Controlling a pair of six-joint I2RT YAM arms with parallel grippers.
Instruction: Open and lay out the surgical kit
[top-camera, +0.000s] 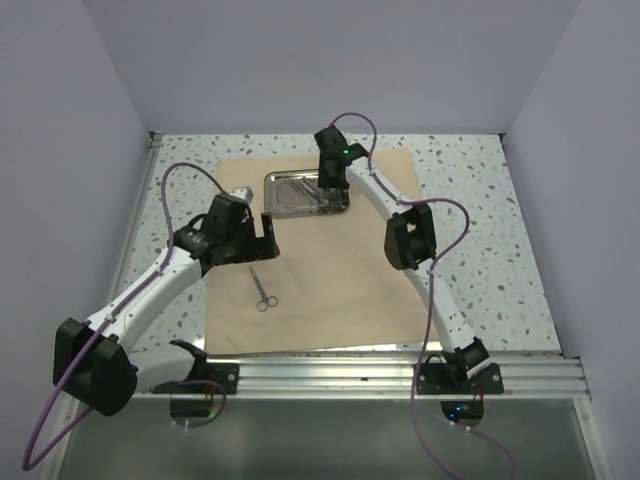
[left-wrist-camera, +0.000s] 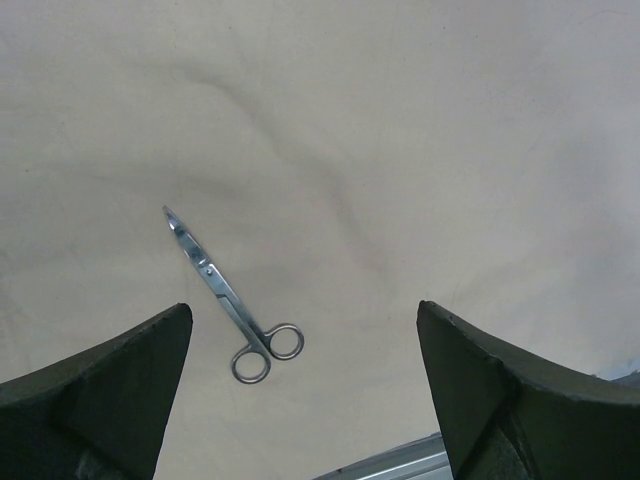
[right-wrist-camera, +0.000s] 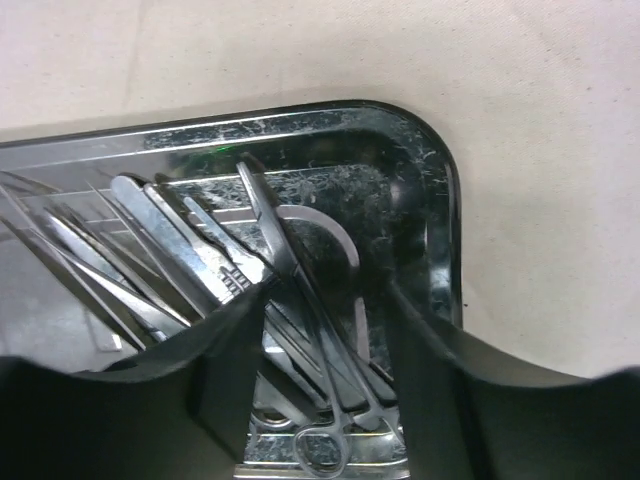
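A silver pair of scissors (left-wrist-camera: 225, 292) lies on the beige cloth (top-camera: 330, 290), at the left in the top view. Above the cloth near it hangs my left gripper (top-camera: 268, 238), open and empty, its dark fingers (left-wrist-camera: 520, 400) wide apart. The metal tray (top-camera: 282, 205) rests at the back of the cloth and holds several steel instruments. My right gripper is over the tray's right end, its fingers part open. Between and below its blurred fingers lies a ring-handled instrument (right-wrist-camera: 285, 255); no contact with it shows.
Several slim instruments (right-wrist-camera: 165, 235) lie crowded together left of the right gripper. The tray's rim (right-wrist-camera: 452, 215) runs close on its right. Bare cloth spreads across the middle and front, and the speckled table (top-camera: 480, 240) is clear at the right.
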